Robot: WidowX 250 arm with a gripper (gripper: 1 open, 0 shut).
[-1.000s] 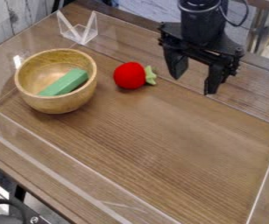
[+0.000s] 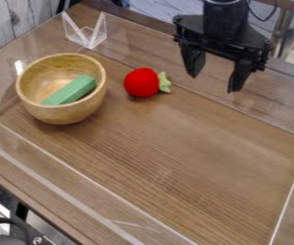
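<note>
My gripper [image 2: 218,59] hangs over the back right of the wooden table, its two black fingers pointing down and spread apart, with nothing visible between them. Left of it, a red round object with a green top [image 2: 143,82] lies on the table. At the left stands a yellow bowl [image 2: 42,106] with a green oblong object [image 2: 71,89] inside.
A small clear wire or plastic item [image 2: 82,29] is at the back left. The front and right of the table [image 2: 188,172] are bare. A dark cable or part shows at the lower left corner.
My gripper has shifted slightly and sits a little higher in the view than about a second ago. The objects on the table have not moved.
</note>
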